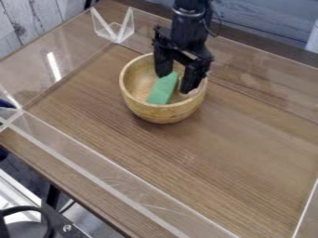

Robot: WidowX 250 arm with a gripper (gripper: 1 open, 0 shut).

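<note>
A wooden bowl [159, 110] sits in the upper middle of the table [187, 177]. Inside it lies a green oblong object [162, 89]. My black gripper [174, 76] hangs down from the top over the bowl, open, its fingers at or inside the rim around the green object's upper end. Whether they touch it I cannot tell.
A clear folded plastic piece [112, 26] stands at the back left. Clear strips run along the table's left edge, and a black cable lies at the lower left. The right and front of the table are free.
</note>
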